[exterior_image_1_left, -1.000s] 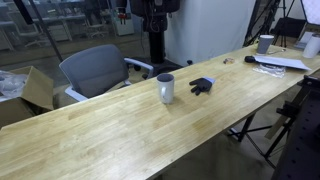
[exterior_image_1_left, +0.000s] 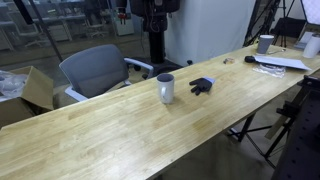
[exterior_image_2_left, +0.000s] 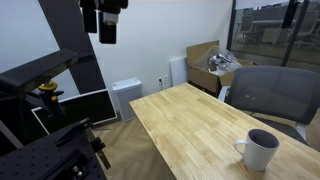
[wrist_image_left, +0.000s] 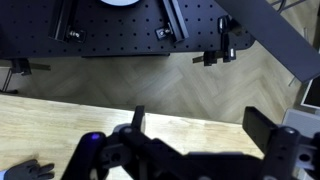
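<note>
A light grey mug (exterior_image_1_left: 166, 88) stands upright on the wooden table, with a dark crumpled item (exterior_image_1_left: 202, 86), possibly a glove, to its right. In exterior view 2 the same mug (exterior_image_2_left: 258, 149) is near the lower right, its handle facing left. My gripper shows at the bottom of the wrist view, its two fingers wide apart and nothing visible between them. Below it are the table's pale edge and a strip of floor; the mug is out of that view. Part of a dark item (wrist_image_left: 27, 170) shows at its lower left corner.
An office chair (exterior_image_1_left: 95, 70) stands behind the table, and an open cardboard box (exterior_image_1_left: 38, 88) is at the left. Papers (exterior_image_1_left: 280, 61) and a grey cup (exterior_image_1_left: 265, 44) lie toward the far right end. The table's left half (exterior_image_1_left: 80, 140) is clear.
</note>
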